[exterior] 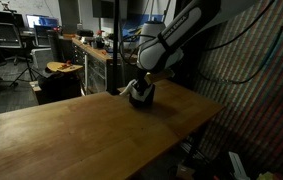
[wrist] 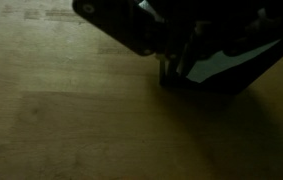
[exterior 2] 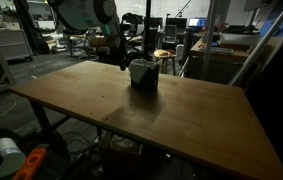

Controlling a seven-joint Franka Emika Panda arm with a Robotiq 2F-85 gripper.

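A small black box (exterior: pixel 147 98) stands upright on the wooden table, towards its far side. White cloth-like material (exterior 2: pixel 139 67) rises out of the box's top, and a pale corner (exterior: pixel 128 88) hangs over one side. My gripper (exterior: pixel 141 78) is down at the top of the box, shut on what looks like the white cloth; its fingertips are lost in dark shadow. In the wrist view the black box (wrist: pixel 238 78) is close beside the gripper, with a pale surface showing inside its rim. The exact contact is hidden.
The wooden table (exterior: pixel 66 135) is bare around the box, with wide free room at the front and left. A dark upright post (exterior: pixel 115 55) stands behind the table. Chairs and desks fill the background.
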